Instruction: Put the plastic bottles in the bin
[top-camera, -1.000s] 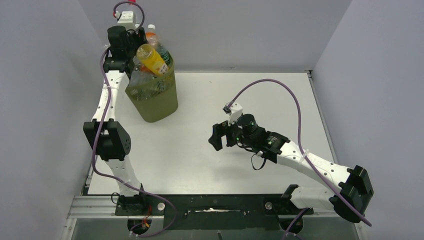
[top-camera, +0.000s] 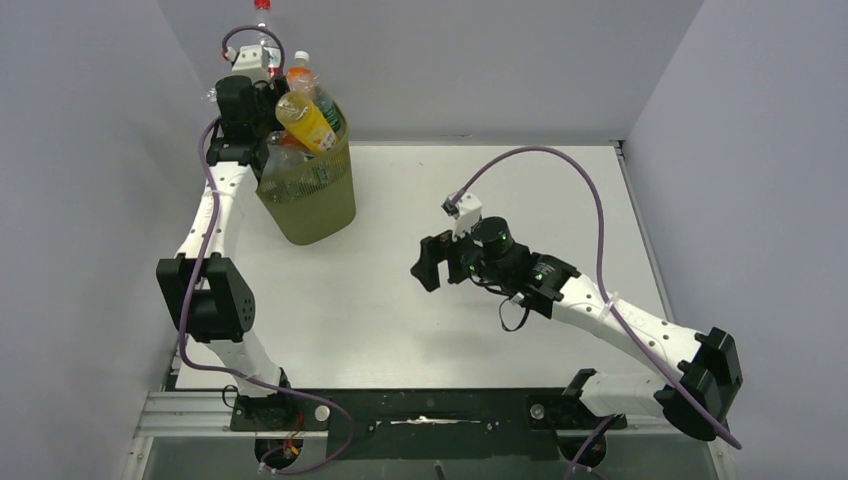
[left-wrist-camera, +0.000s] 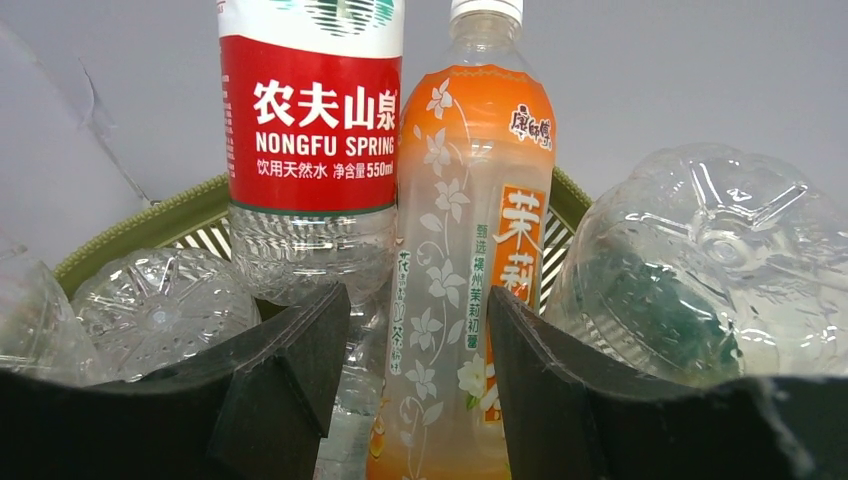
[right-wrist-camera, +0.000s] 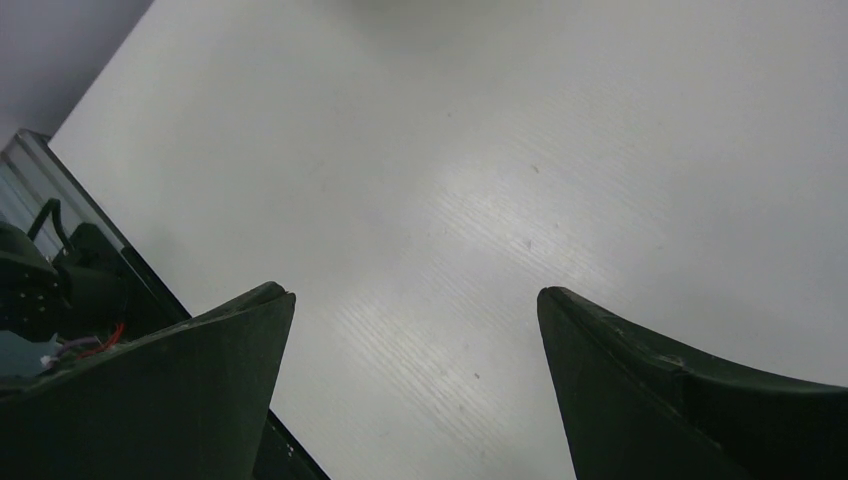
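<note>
The green bin (top-camera: 306, 210) at the back left is heaped with plastic bottles, among them a yellow one (top-camera: 305, 120). My left gripper is down among them, its fingers reaching toward a red-labelled water bottle (left-wrist-camera: 312, 120) and an orange-labelled tea bottle (left-wrist-camera: 458, 150), both upright. Its fingertips stand apart over the tea bottle's lower part; whether they grip it is unclear. Clear bottle bases (left-wrist-camera: 700, 260) lie either side. My right gripper is open above the bare table, nothing between its fingers.
The white table (top-camera: 430, 340) is clear in the middle and right. Grey walls (top-camera: 740, 180) enclose it at the back and both sides. The bottles rise above the bin's rim.
The left arm has moved a little toward the table's front, down in the top view, since about a second ago. The right gripper has shifted slightly up and left.
</note>
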